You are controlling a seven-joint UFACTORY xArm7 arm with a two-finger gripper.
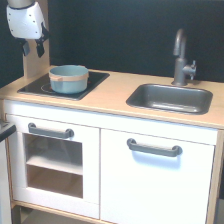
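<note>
In the camera view, my gripper (33, 48) hangs from the white arm at the upper left, well above the counter. Its two dark fingertips stand apart with nothing visible between them. Below and to the right, a blue-green pot (69, 81) with a light brown rim sits upright on the black stove top (98, 79). Gripper and pot do not touch. The inside of the pot is mostly hidden.
A metal sink (170, 97) with a grey faucet (180, 60) is set into the wooden counter (112, 93) on the right. Bare counter lies between stove and sink. Below are a windowed white door (88, 150) and a plain white door (150, 185), each with a dark handle.
</note>
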